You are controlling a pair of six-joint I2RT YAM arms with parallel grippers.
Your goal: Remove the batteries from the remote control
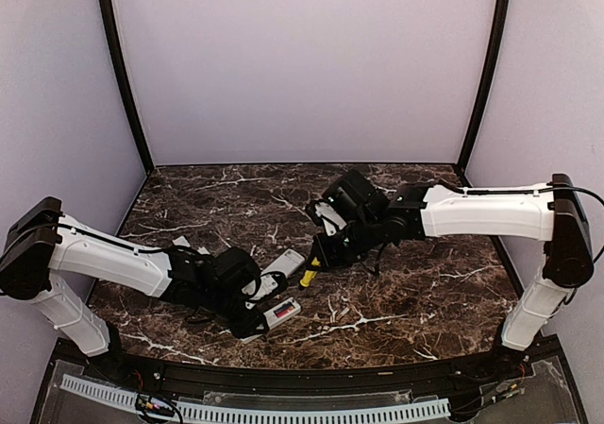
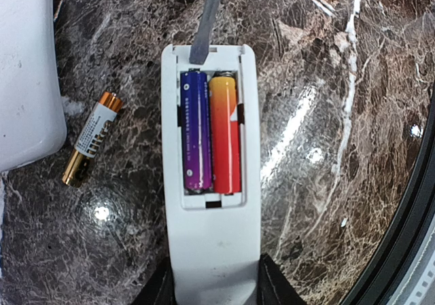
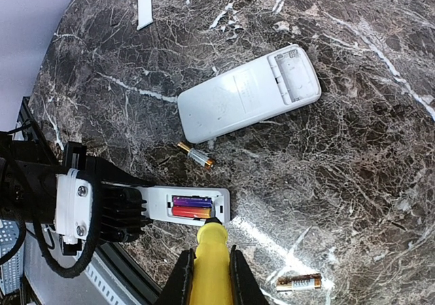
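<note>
A slim white remote (image 2: 214, 240) lies with its battery bay facing up, and my left gripper is shut on its lower end. Two batteries sit side by side in the bay: a purple one (image 2: 197, 132) and an orange-red one (image 2: 225, 138). My right gripper is shut on the yellow handle of a screwdriver (image 3: 211, 254). In the left wrist view the grey shaft of the screwdriver (image 2: 204, 30) reaches down to the bay's end, its tip close to the top of the purple battery. Whether the tip touches the battery, I cannot tell.
A larger white remote (image 3: 248, 91) with an empty bay lies behind. One loose battery (image 3: 196, 155) rests between the remotes, another (image 3: 299, 283) to the right. White covers (image 3: 145, 10) lie at the far left. The table's right side is otherwise clear.
</note>
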